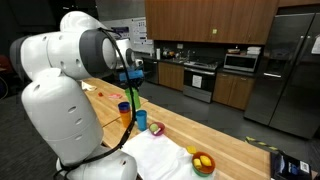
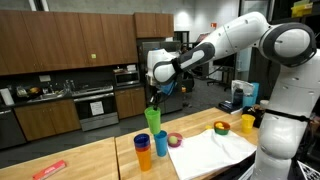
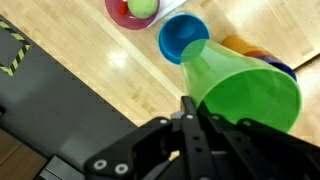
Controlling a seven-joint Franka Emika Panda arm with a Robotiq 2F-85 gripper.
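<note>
A translucent green cup (image 3: 250,92) is gripped at its wall by my gripper, which is shut on it. In exterior view 2 the green cup (image 2: 153,121) hangs above the table, close over the orange and blue cups (image 2: 143,152). From the wrist, the blue cup (image 3: 180,36) shows just beyond the green one. An orange and dark blue cup group (image 3: 262,50) is partly hidden behind the green wall. Exterior view 1 has the green cup (image 1: 133,97) beside the orange and blue cups (image 1: 125,113); the far side of the grip is hidden there.
A pink bowl (image 2: 175,139) with a green ball and something red lies near the blue cup. Farther along are a white cloth (image 1: 160,155) and a red bowl (image 1: 203,163) with yellow items. Bare wooden table (image 1: 235,150) stretches to the right.
</note>
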